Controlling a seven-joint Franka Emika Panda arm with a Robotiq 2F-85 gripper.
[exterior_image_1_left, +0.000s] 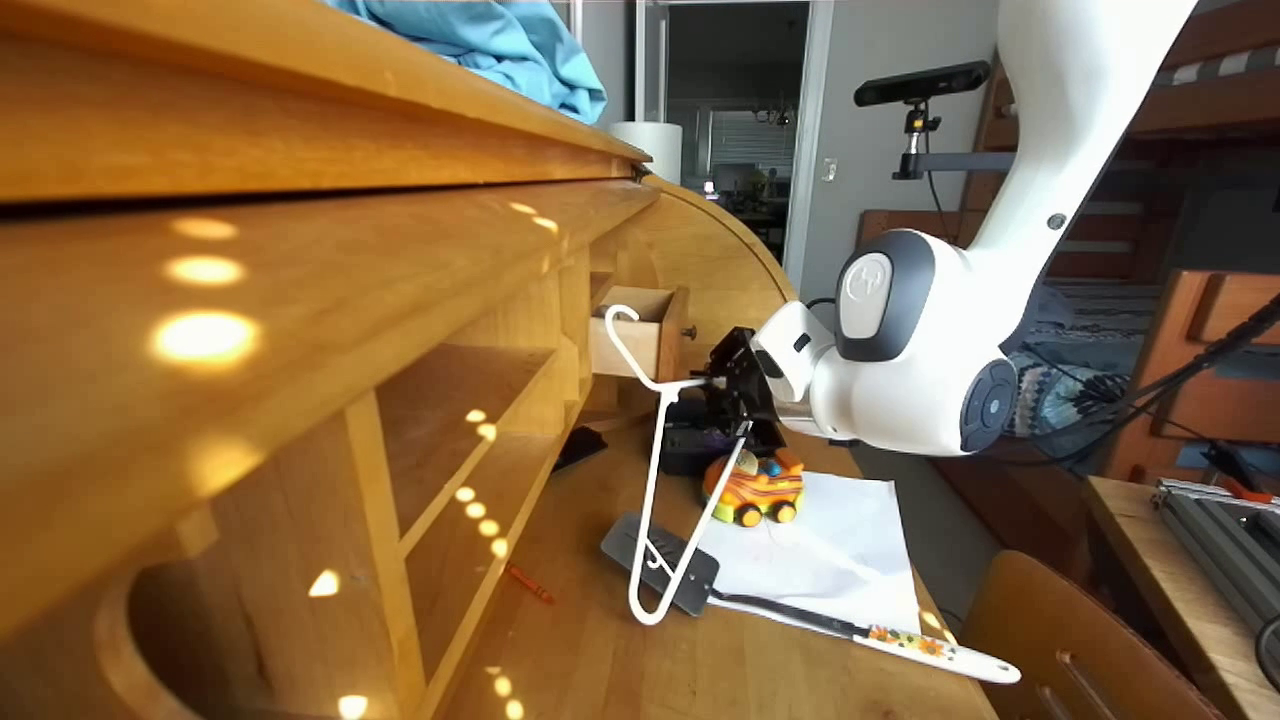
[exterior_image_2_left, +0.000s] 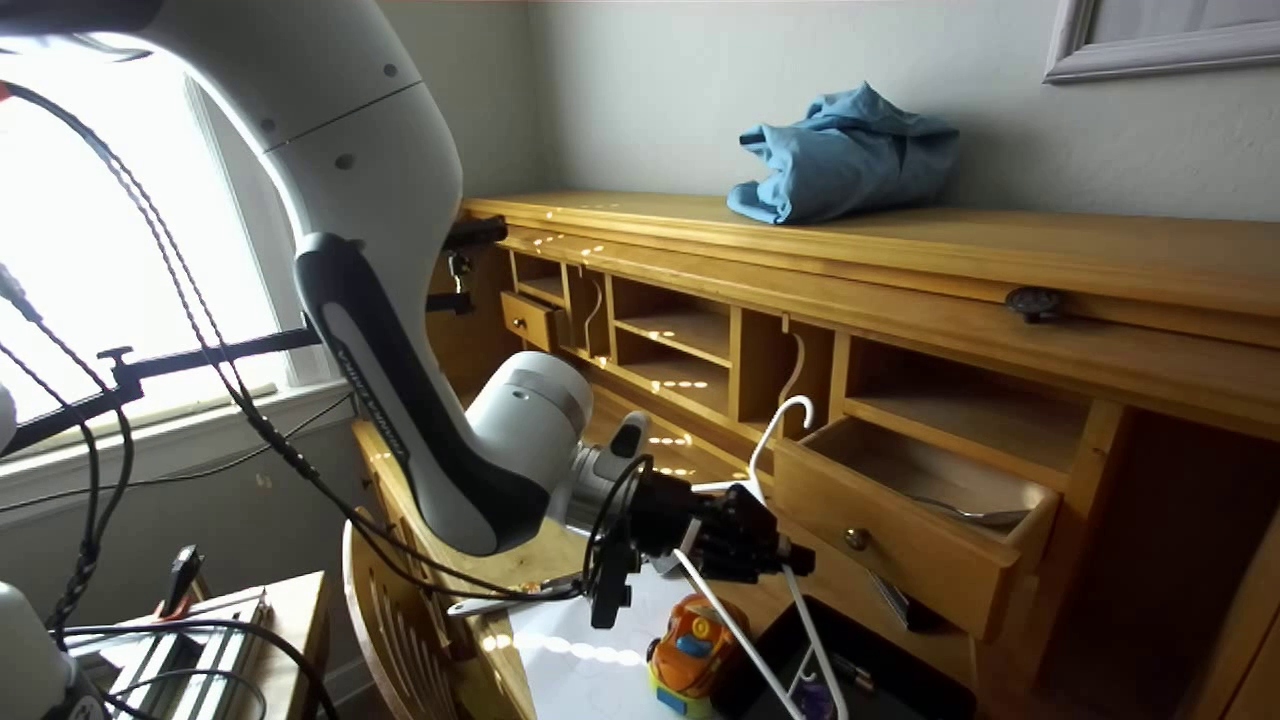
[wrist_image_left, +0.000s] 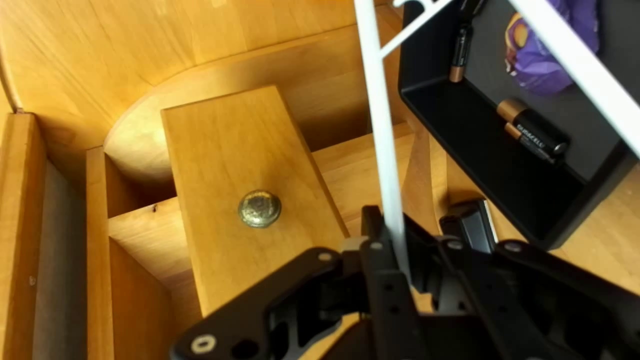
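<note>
A white plastic hanger (exterior_image_1_left: 655, 474) hangs from my gripper (exterior_image_1_left: 729, 378), its hook up and to the left in exterior view 1. In the wrist view one white bar of the hanger (wrist_image_left: 384, 129) runs between the fingers, which are shut on it. Exterior view 2 has my gripper (exterior_image_2_left: 768, 540) in front of the pulled-out desk drawer (exterior_image_2_left: 912, 528), with the hook (exterior_image_2_left: 786, 414) standing before the desk's cubbies. The drawer's front and round knob (wrist_image_left: 259, 208) lie to the left of the fingers in the wrist view. Parts of the hanger behind the gripper are hidden.
Below lie a black tray (wrist_image_left: 492, 162) with batteries and a purple packet, an orange toy car (exterior_image_1_left: 762, 486), white paper (exterior_image_1_left: 828, 540) and a spatula (exterior_image_1_left: 816, 618). Blue cloth (exterior_image_2_left: 852, 156) rests on the desk top. A crayon (exterior_image_1_left: 530, 584) lies near the cubbies.
</note>
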